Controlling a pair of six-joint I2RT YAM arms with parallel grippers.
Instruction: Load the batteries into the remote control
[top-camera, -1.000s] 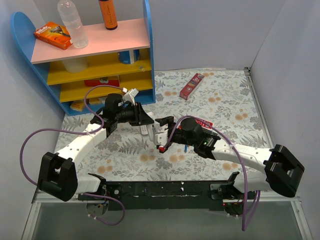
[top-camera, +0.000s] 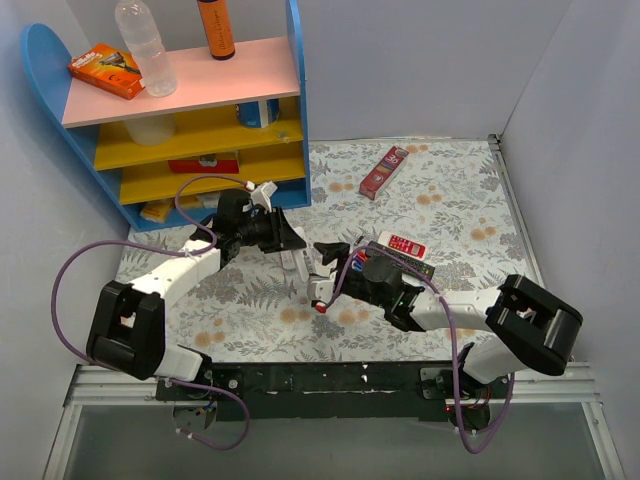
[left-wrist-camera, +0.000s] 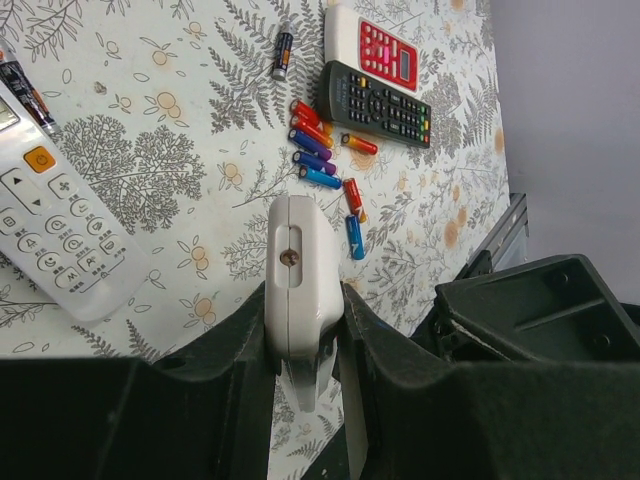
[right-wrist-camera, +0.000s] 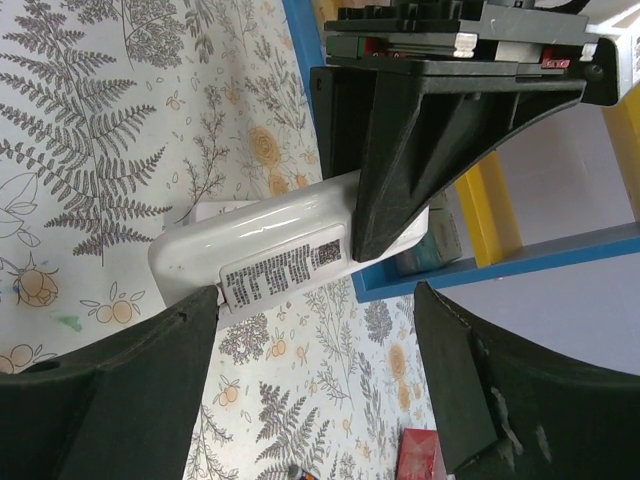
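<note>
A white remote (right-wrist-camera: 290, 240) with a printed label is clamped in the black fingers (right-wrist-camera: 415, 150) of my left gripper (top-camera: 292, 243), raised over the table. In the left wrist view that remote (left-wrist-camera: 300, 270) shows nearly end-on. Close to its free end is my right gripper, part open, its fingertips apart. One right finger (right-wrist-camera: 190, 345) overlaps the remote's lower edge; contact cannot be told. Nothing shows held in it. Colored batteries (left-wrist-camera: 312, 140) lie loose on the table. Whether the held remote has batteries inside is hidden.
A second white remote (left-wrist-camera: 60, 210) lies on the table, a dark battery (left-wrist-camera: 28, 90) beside it. Nearby are a black remote (left-wrist-camera: 375, 105), a red-and-white calculator (left-wrist-camera: 372, 50) and another battery (left-wrist-camera: 283, 50). The blue shelf (top-camera: 305, 130) stands behind the left arm.
The right forearm and elbow have swung left in the top view, while its gripper stays near the remote. My left arm has shifted slightly, still holding the remote.
</note>
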